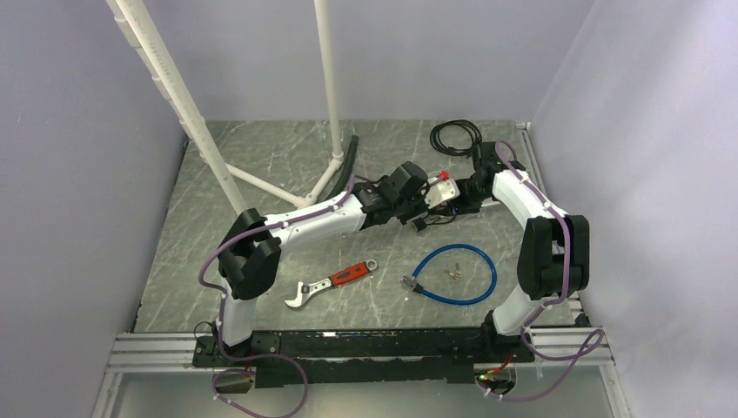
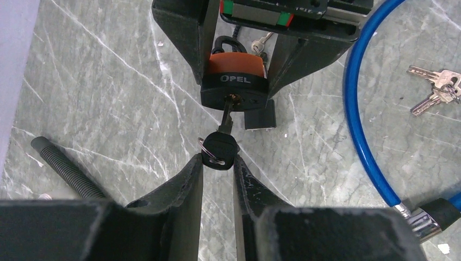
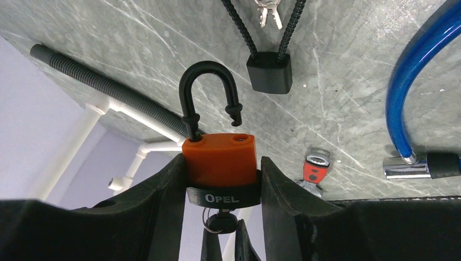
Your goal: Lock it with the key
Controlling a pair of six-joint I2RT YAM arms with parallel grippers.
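In the right wrist view an orange padlock (image 3: pixel 220 160) with a black OPEL band is clamped in my right gripper. Its black shackle (image 3: pixel 208 66) is raised and swung aside, one leg free of its hole. The black-headed key (image 2: pixel 219 151), with a wire ring, has its blade in the keyhole in the left wrist view. My left gripper has one finger on each side of the key head, with a gap between them farther back; whether they press on the head I cannot tell.
A black block on a braided cord (image 3: pixel 269 73) lies on the table below. Around are a blue cable lock (image 1: pixel 493 270), loose keys (image 2: pixel 437 89), a red-handled wrench (image 1: pixel 335 280) and a black corrugated tube (image 2: pixel 68 167). White pipes (image 1: pixel 331 87) stand at the back left.
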